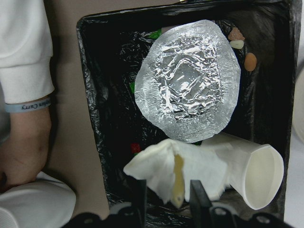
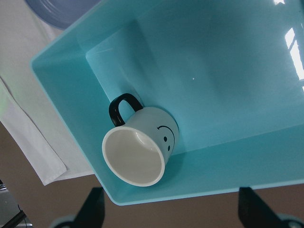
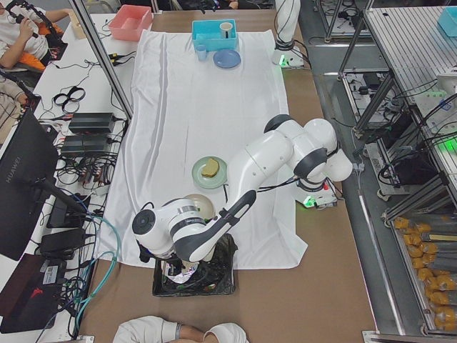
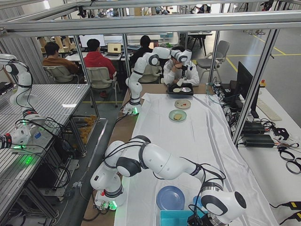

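Note:
My left gripper is over a black bag-lined tray (image 1: 114,95) holding a crumpled foil disc (image 1: 187,80), a white cup (image 1: 256,175) on its side and small food bits. A white tissue (image 1: 204,171) with a yellow streak, blurred, is just beyond the fingertips; whether they grip it is unclear. My right gripper stands open over a turquoise bin (image 2: 213,71) with a smiley mug (image 2: 161,137) standing upright in it.
On the white cloth lie a green plate (image 3: 201,182) with a yellow item (image 3: 210,167), a beige plate (image 4: 183,103) and a blue plate (image 3: 227,58). A person's hand (image 1: 23,147) rests beside the black tray.

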